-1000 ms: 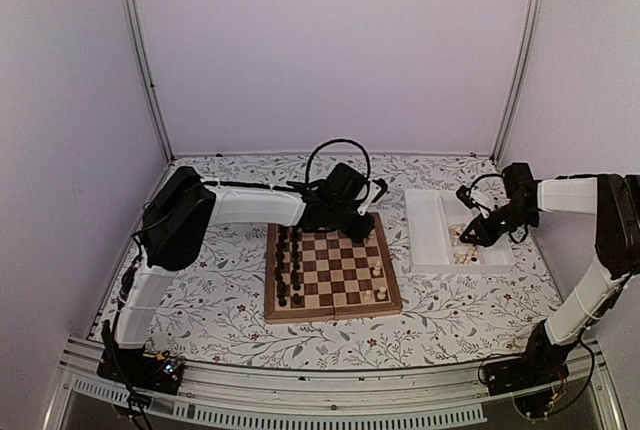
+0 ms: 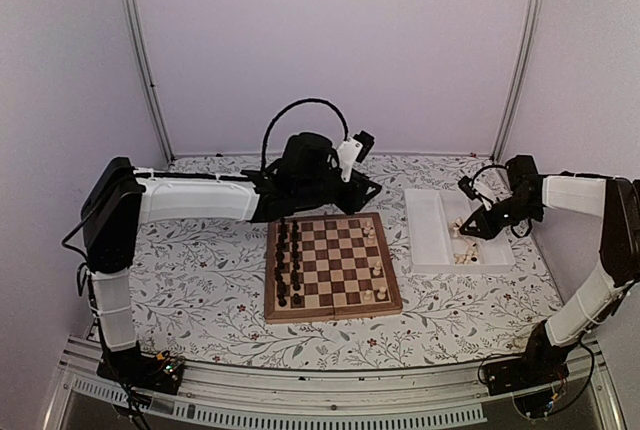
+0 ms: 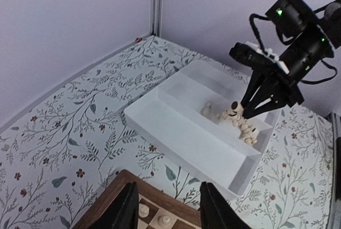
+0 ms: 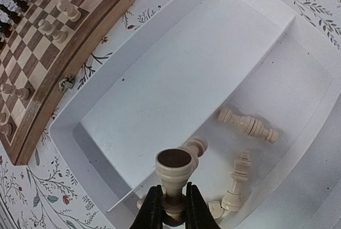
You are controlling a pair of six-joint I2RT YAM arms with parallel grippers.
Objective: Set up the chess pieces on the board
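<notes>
The wooden chessboard (image 2: 330, 275) has rows of black pieces along its left side and several white pieces (image 2: 377, 270) on the right. My left gripper (image 2: 360, 190) hangs raised above the board's back edge, its fingers (image 3: 208, 207) apart with nothing seen between them. Over the white tray (image 2: 428, 230), my right gripper is shut on a white chess piece (image 4: 173, 168), dark base upward. More white pieces lie in the tray's narrower compartment, among them a long one (image 4: 248, 125) and another long one (image 4: 237, 178).
The tray's wide compartment (image 4: 149, 69) is empty. Patterned cloth (image 2: 200, 290) is clear left of the board and in front of the tray. Walls close in the back and sides.
My left arm has risen and drawn slightly back from the board's top right area. The right arm looks nearly unchanged.
</notes>
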